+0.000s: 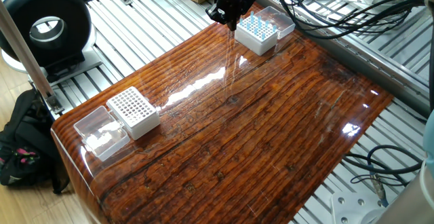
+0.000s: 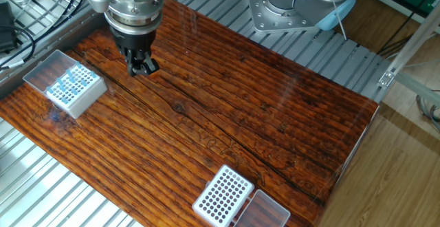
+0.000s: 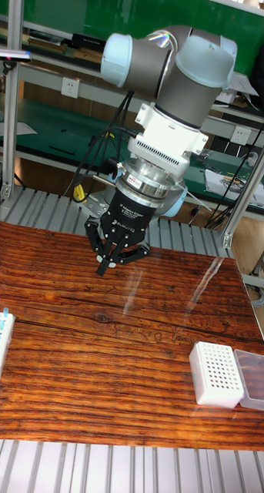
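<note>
A white tip rack (image 1: pixel 255 36) with an open clear lid holds several pale blue pipette tips (image 2: pixel 67 82), standing in its holes. The second white rack (image 3: pixel 215 374), at the other end of the wooden table, has dark, empty-looking holes. My gripper (image 3: pixel 103 267) hangs above the table, pointing down, its black fingers drawn together with nothing visible between them. It is apart from both racks, closer to the one with blue tips. In exterior view 3 that rack is mostly cut off by the left edge.
Clear lids lie open beside the racks, one (image 1: pixel 102 133) by the empty-looking rack and one (image 2: pixel 51 71) by the rack with tips. Between the racks the glossy wooden tabletop (image 2: pixel 227 82) is bare. Black cables (image 1: pixel 339 27) run along the metal frame.
</note>
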